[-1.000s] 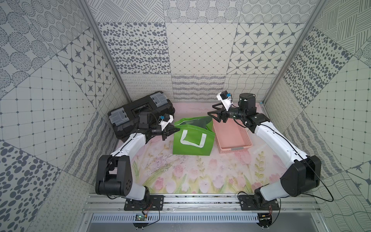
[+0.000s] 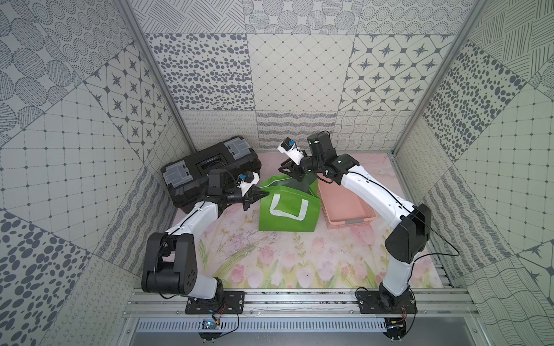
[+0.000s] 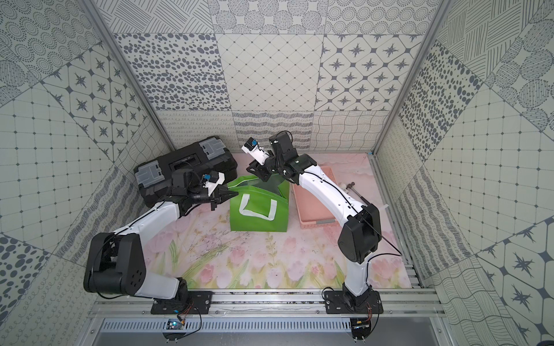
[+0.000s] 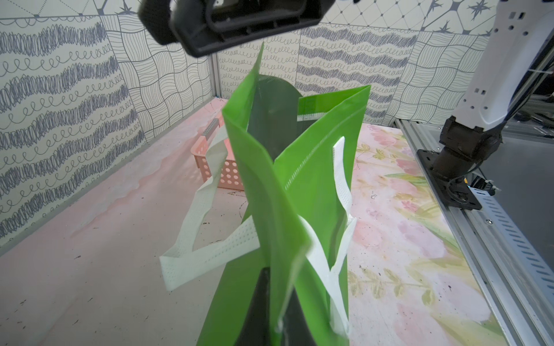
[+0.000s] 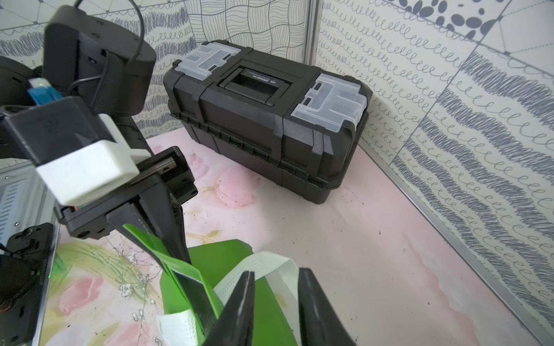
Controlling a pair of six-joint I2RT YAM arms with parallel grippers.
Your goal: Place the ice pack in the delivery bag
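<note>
The green delivery bag, with white handles, stands upright on the table with its top open. My left gripper is shut on the bag's left upper edge; in the left wrist view the green fabric runs between its fingers. Over the back of the bag's mouth hovers my right gripper, its fingers parted with an empty gap between them. A strip of the bag's dark lining shows, but the bottom inside is hidden. No ice pack can be made out in any view.
Right of the bag sits a pink basket, seemingly empty where visible. A black toolbox stands at the back left. Behind my right arm lies a small tool. The table in front of the bag is clear.
My right gripper has moved left, from beside the bag near the basket to over its mouth, and its fingers look closer together. The left gripper and the bag have barely moved.
</note>
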